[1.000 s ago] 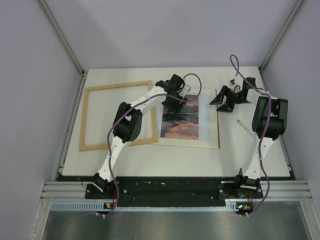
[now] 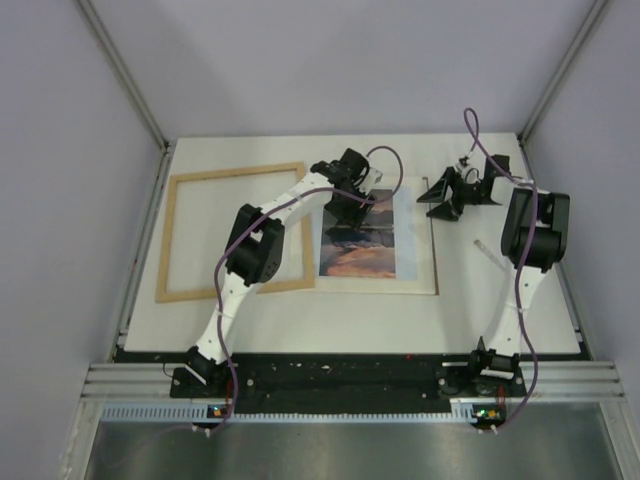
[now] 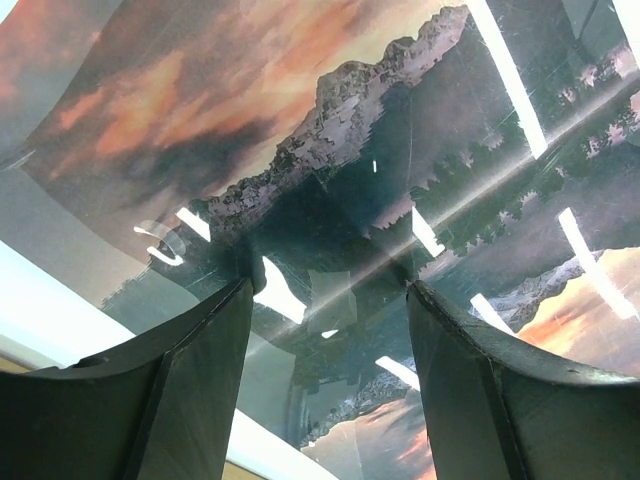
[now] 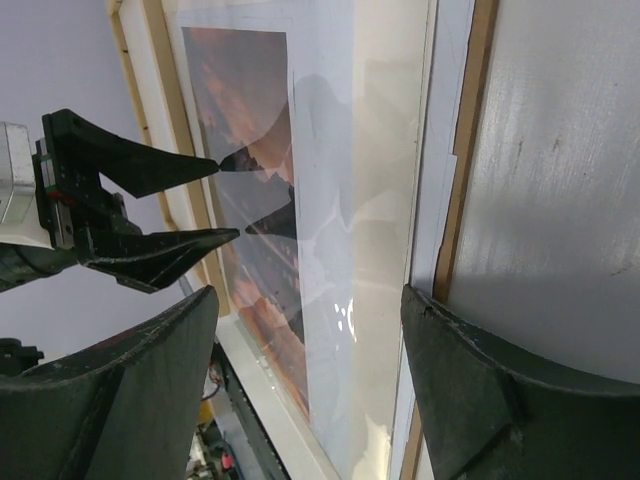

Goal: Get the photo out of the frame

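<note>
The sunset photo (image 2: pixel 357 255) lies flat under clear glass on a pale backing board (image 2: pixel 418 270) in the centre. My left gripper stands open, low over the glazed photo (image 3: pixel 170 90), its fingertips at the glass. My right gripper is open at the board's right edge, where thin pale layers and a brown strip (image 4: pixel 460 160) show; one finger reaches that edge. In the right wrist view the photo (image 4: pixel 250 120) and left gripper's fingers are seen beyond it.
An empty wooden frame (image 2: pixel 167 230) lies on the left of the white table, beside the board. A small white strip (image 2: pixel 488 253) lies on the right. The front of the table (image 2: pixel 330 325) is clear.
The right gripper has shifted slightly left and toward the back in the top view, and the board with the photo has moved slightly left with it. The left gripper looks unchanged.
</note>
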